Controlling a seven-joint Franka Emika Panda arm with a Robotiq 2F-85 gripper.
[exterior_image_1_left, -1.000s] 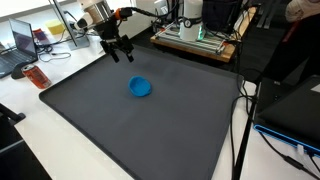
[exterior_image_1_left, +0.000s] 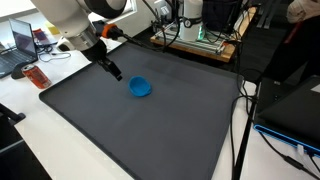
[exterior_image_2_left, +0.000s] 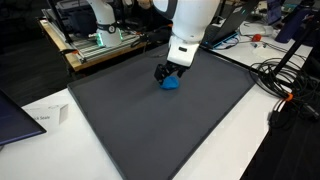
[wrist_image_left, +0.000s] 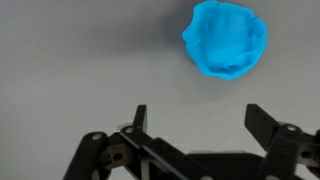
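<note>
A round blue dish-like thing (exterior_image_1_left: 140, 87) lies on the dark grey mat, its outline slightly uneven in the wrist view, where the blue thing (wrist_image_left: 225, 39) shows beyond the fingertips and right of centre. My gripper (exterior_image_1_left: 113, 72) hangs to the left of it in exterior view 1, apart from it. The fingers stand wide open; between the fingers only bare mat shows. In exterior view 2 the gripper (exterior_image_2_left: 169, 74) partly covers the blue thing (exterior_image_2_left: 171, 83).
Most of the mat (exterior_image_1_left: 140, 130) is bare. A red can (exterior_image_1_left: 37, 76) stands off its left side, near a laptop (exterior_image_1_left: 24, 43). A wooden-edged platform (exterior_image_1_left: 195, 45) is behind the mat, and cables (exterior_image_2_left: 275, 78) lie along the side in exterior view 2.
In exterior view 1 my arm and gripper have moved slightly leftward and lower in the picture. The blue thing has stayed where it was.
</note>
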